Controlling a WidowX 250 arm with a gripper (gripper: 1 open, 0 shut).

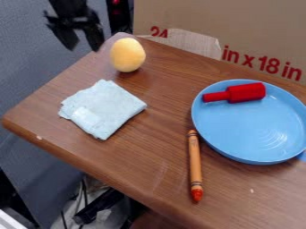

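Observation:
My black gripper (80,39) hangs at the top left, blurred, over the back left edge of the table and left of a yellow egg-shaped object (128,55); whether it is open or shut is unclear. A folded light blue cloth (103,109) lies on the left of the wooden table (143,179). A blue plate (245,130) on the right holds a red object with a short handle (245,92). An orange crayon (195,165) lies left of the plate.
A large cardboard box (227,31) stands along the back. The middle of the table between cloth and plate is clear. The table's left edge drops to a grey floor.

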